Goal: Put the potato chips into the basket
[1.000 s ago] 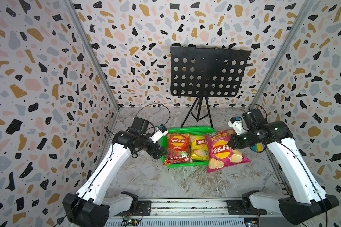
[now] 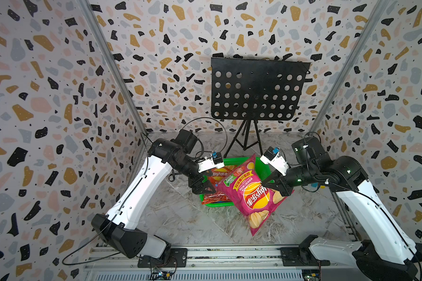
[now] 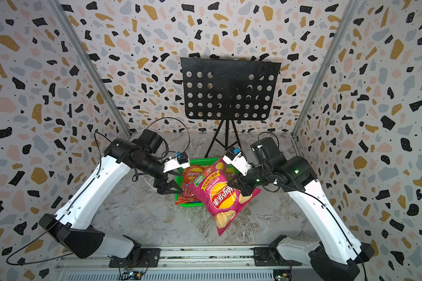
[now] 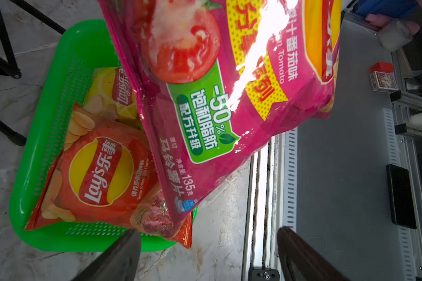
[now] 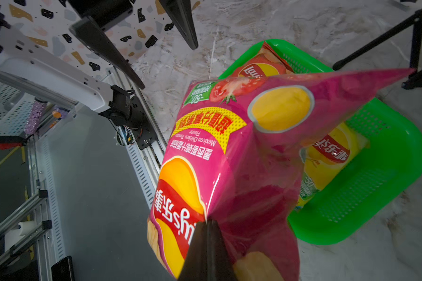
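Observation:
My right gripper is shut on a pinch of the pink Lay's bag (image 5: 262,173), which hangs tilted above the green basket (image 5: 398,121). In the top left view the pink bag (image 2: 248,189) covers much of the basket's middle and front. My left gripper stands open with nothing between its fingers. It is to the left of the pink bag and over the basket's left side. Inside the basket are a red-orange chip bag (image 4: 105,164) and a yellow one (image 5: 333,149); the basket's right part shows bare green floor.
Behind the basket rises a black perforated stand (image 2: 260,89) on a tripod, its legs close to the basket's back edge. Open marble floor (image 2: 173,215) lies in front and to the left. A metal rail (image 2: 220,250) runs along the front.
The pink bag, held by my right gripper, has swung left and tilted, now hiding the yellow bag in the top left view. My left gripper has moved right, towards it.

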